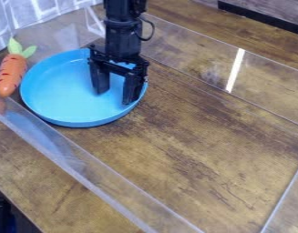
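Observation:
The black gripper (117,82) reaches down from the top centre into a round blue plate (60,91), its two dark fingers apart over the plate's right part, with blue showing between them. I see nothing held between them. A toy carrot (10,73) with a green top lies at the left, beside the plate.
Transparent walls run along the near left, the back and the right side of the wooden surface (200,146). The middle and right of the surface are otherwise clear.

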